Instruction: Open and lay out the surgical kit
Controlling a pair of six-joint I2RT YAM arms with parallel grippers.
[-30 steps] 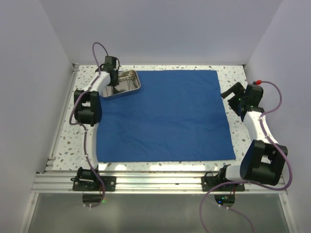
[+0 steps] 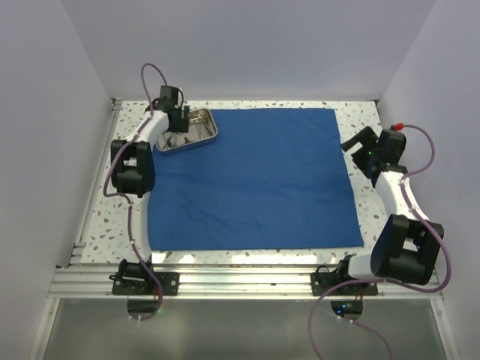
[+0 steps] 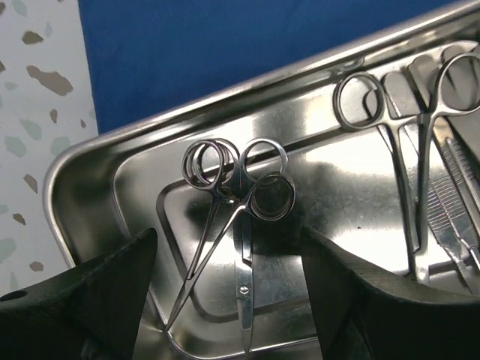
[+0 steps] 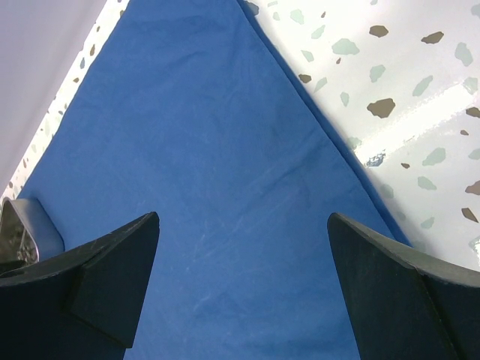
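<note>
The metal tray (image 2: 211, 139) rests on the blue cloth (image 2: 255, 180) at the back left, with several instruments inside. Over its left part hangs my left gripper (image 2: 180, 126), open and holding nothing. Beneath its spread fingers (image 3: 120, 289), the left wrist view shows a crossed group of ring-handled scissors (image 3: 244, 262), handles overlapping. Farther right in the tray lies another ring-handled instrument (image 3: 424, 150), with tweezers (image 3: 442, 199) and flat handles beside it. My right gripper (image 2: 357, 146) stays open and empty above the right edge of the cloth, far from the tray.
Most of the cloth is bare. A speckled white table top (image 2: 101, 217) borders it, and grey walls (image 2: 247, 52) rise at the back and sides. In the right wrist view only the tray's end (image 4: 41, 232) shows, at the left.
My left gripper has shifted slightly over the tray, with its fingers open. The tray and the right arm look unmoved.
</note>
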